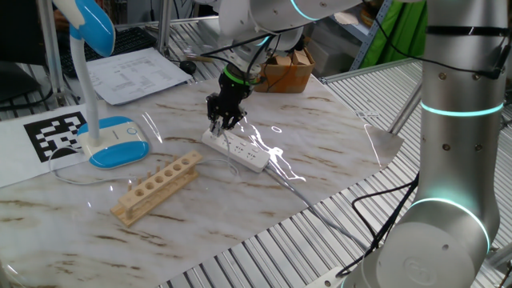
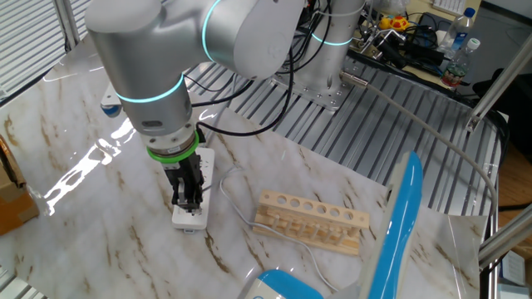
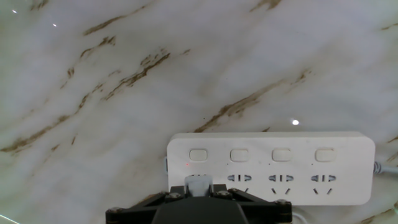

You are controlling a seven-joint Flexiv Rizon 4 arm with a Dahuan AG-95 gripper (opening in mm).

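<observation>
A white power strip (image 3: 271,168) with a row of switches and sockets lies flat on the marbled table. Over its end socket, farthest from the strip's own cord, my gripper points down. Between the black fingertips sits a pale grey plug (image 3: 198,185), and the fingers are closed on it. Whether its pins are in the socket cannot be seen. In exterior view 1 the gripper (image 1: 216,126) hides the strip's far end. A thin white cable (image 1: 231,163) runs from there toward the blue and white desk lamp (image 1: 118,144).
A wooden test-tube rack (image 1: 158,189) stands between lamp and table front. Behind the arm is a brown cardboard box (image 1: 286,76). Papers (image 1: 140,76) lie at the back left. The strip's grey cord (image 1: 316,210) crosses the table edge. Table around the strip is mostly clear.
</observation>
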